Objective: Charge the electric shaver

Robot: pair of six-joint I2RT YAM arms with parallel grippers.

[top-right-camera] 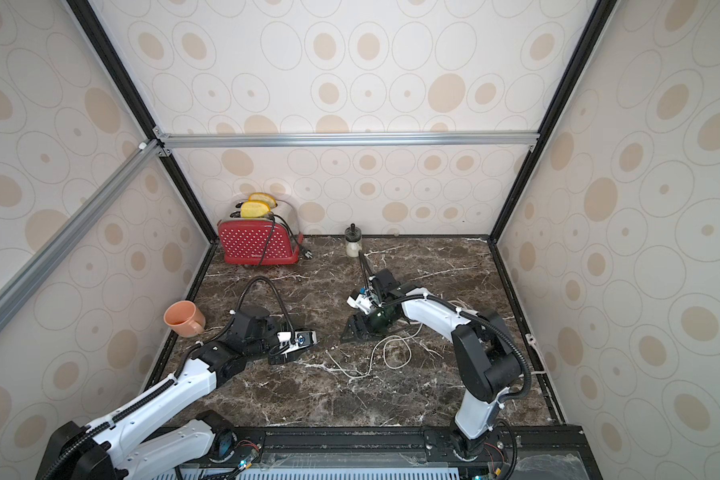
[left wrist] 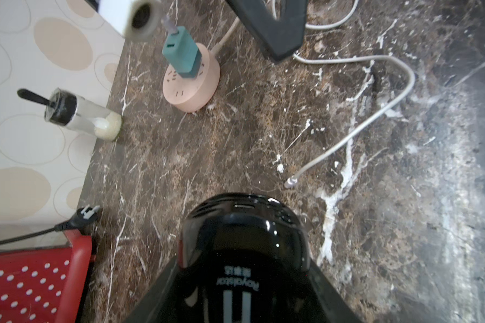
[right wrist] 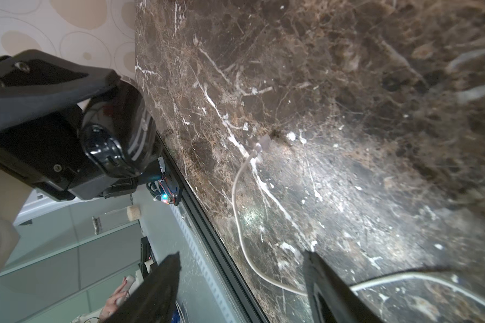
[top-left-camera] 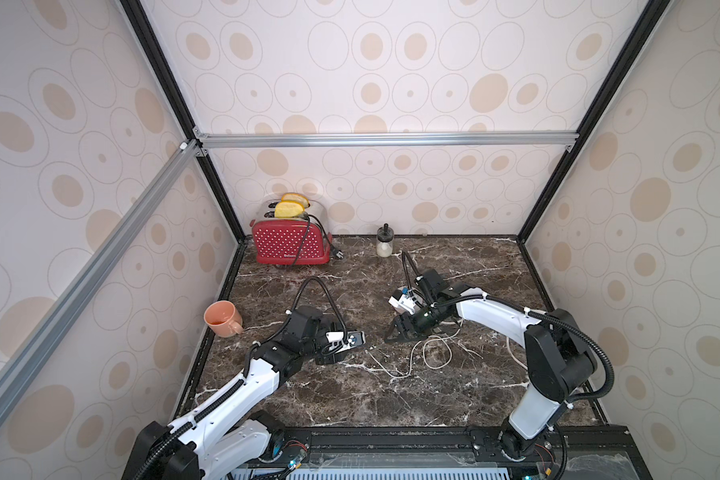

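Note:
A glossy black shaver (left wrist: 245, 237) is clamped between the fingers of my left gripper, its rounded end pointing out over the table. The white cable's plug (left wrist: 290, 182) lies loose on the marble, beyond that end and apart from it. From there the cable (left wrist: 361, 127) curves back toward the right arm. My right gripper is spread wide with nothing held; the cable passes near one of its fingers (right wrist: 326, 290), and the plug (right wrist: 262, 143) sits ahead of the fingers. The shaver's charging port cannot be made out.
A round pink power strip (left wrist: 194, 88) with a teal adapter (left wrist: 181, 52) stands behind the right gripper. At the back are a red toaster (top-left-camera: 292, 242) and a glass jar (top-left-camera: 385, 241). A pink mug (top-left-camera: 222, 318) is at the left edge. The front table is clear.

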